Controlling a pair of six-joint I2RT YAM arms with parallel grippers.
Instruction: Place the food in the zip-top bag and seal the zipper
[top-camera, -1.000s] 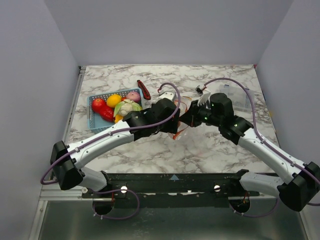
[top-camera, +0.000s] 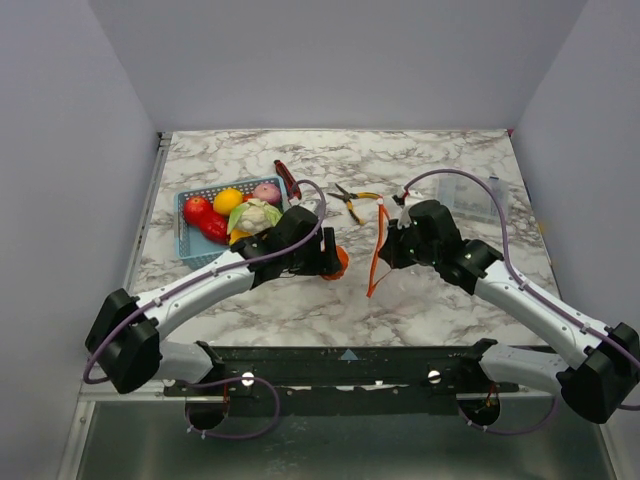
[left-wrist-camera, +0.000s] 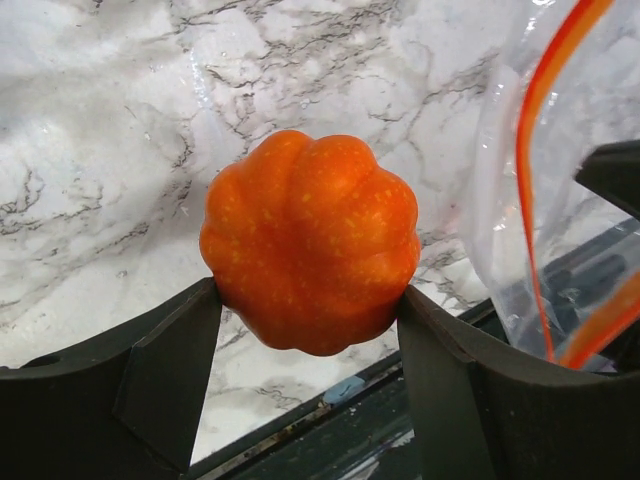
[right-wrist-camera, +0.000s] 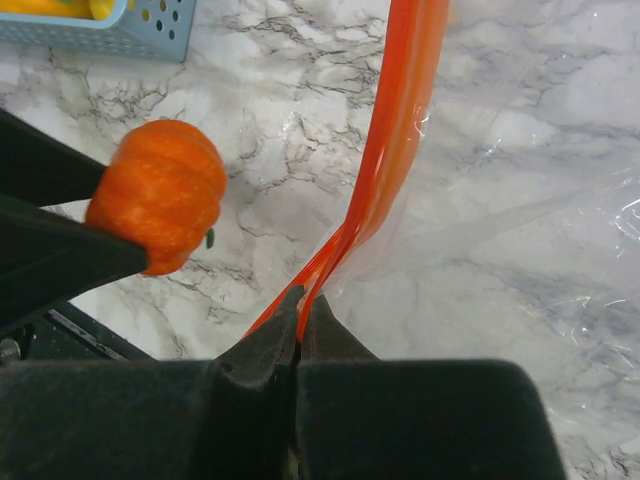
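An orange pumpkin-shaped food (left-wrist-camera: 310, 240) is pinched between the fingertips of my left gripper, which is shut on it. In the top view this pumpkin (top-camera: 340, 264) hangs just left of the bag. The clear zip top bag (right-wrist-camera: 520, 240) has an orange zipper strip (right-wrist-camera: 392, 110). My right gripper is shut on the strip's near part, and the bag spreads to its right. A gap of bare table shows between pumpkin and zipper in the right wrist view. How wide the bag's mouth stands cannot be told.
At the left, a blue basket (top-camera: 186, 244) holds a cauliflower (top-camera: 256, 216), tomatoes and other produce. A dark red chili-like item (top-camera: 287, 178) and yellow-handled pliers (top-camera: 352, 198) lie at the back. A clear container (top-camera: 472, 196) stands back right. The front left of the table is clear.
The left gripper has backed away leftward from the bag, carrying the pumpkin clear of the zipper strip. The right gripper keeps its hold while the bag has shifted slightly right.
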